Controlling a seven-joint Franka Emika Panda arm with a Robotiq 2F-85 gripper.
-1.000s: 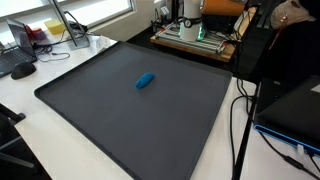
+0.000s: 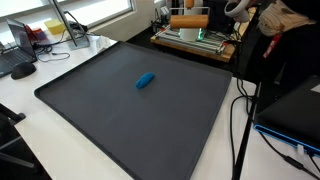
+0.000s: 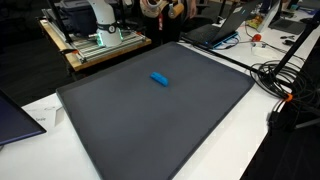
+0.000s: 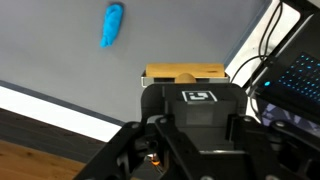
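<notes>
A wooden block with a rounded knob sits at the tips of my gripper in the wrist view, and my gripper is shut on it. The dark gripper body hides the fingers' contact. In exterior view 1 the same orange-brown block shows at the top edge, past the far edge of the grey board; most of the gripper lies out of that frame. A small blue object lies alone on the board, apart from the gripper. The wrist view has this blue object at upper left.
The dark grey board is mostly bare. Beyond its far edge stands a wooden table with the robot's white base parts. Laptops and black cables lie along the sides of the white table.
The wooden block has moved left in exterior view 1, from the upper right, and sits somewhat lower in the frame now. The blue object has stayed put.
</notes>
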